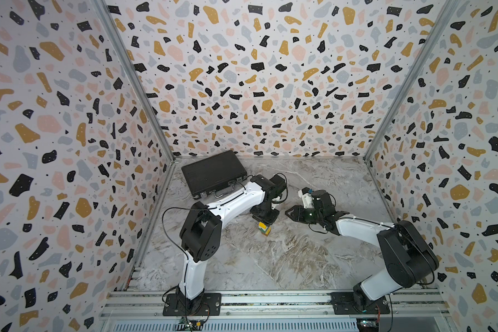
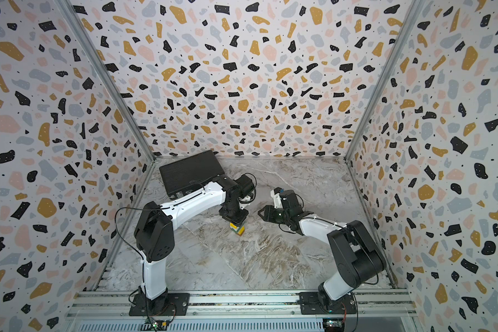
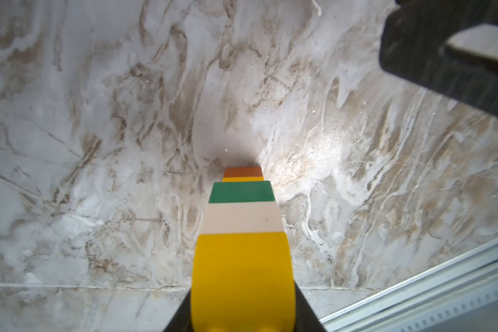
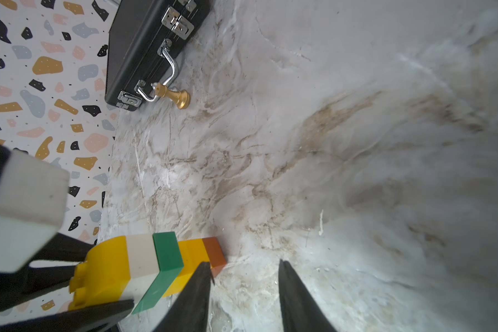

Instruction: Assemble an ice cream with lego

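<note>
My left gripper holds a stack of Lego bricks with yellow, white, green, yellow and orange layers, seen pointing downward in the top views. In the left wrist view the yellow end is nearest the camera and the orange end farthest. In the right wrist view the stack lies at lower left, between the dark fingers of the left gripper. My right gripper hangs just right of it, its blurred fingertips apart with nothing between them; in the top views it stands a short way right of the left gripper.
A black case lies at the back left, with a gold chess piece by its handle in the right wrist view. The marble table is clear at the back right and front.
</note>
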